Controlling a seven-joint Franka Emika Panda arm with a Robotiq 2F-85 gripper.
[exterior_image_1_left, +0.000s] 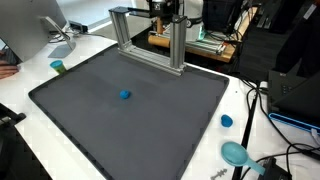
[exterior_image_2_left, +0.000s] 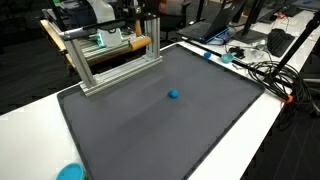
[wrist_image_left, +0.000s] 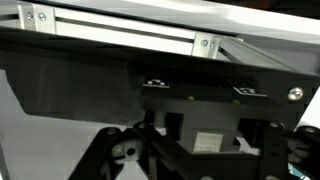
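A dark panel (wrist_image_left: 110, 80) spans the wrist view, with pale metal brackets and a white bar behind it. My gripper is at its lower edge, with dark fingers against dark panel. How far apart they stand, and whether anything is between them, is hard to make out. In exterior view 1 the silver-legged rack (exterior_image_1_left: 178, 42) stands at the back of the grey mat. The same rack (exterior_image_2_left: 88, 75) is at the upper left in exterior view 2. Neither exterior view shows the fingertips clearly.
A small blue object (exterior_image_1_left: 125, 94) lies on the grey mat (exterior_image_1_left: 140, 125), which is otherwise mostly clear. Off the mat are a blue-topped green cup (exterior_image_1_left: 58, 67), a blue disc (exterior_image_1_left: 227, 121) and a teal bowl (exterior_image_1_left: 236, 154). Cables lie on the right.
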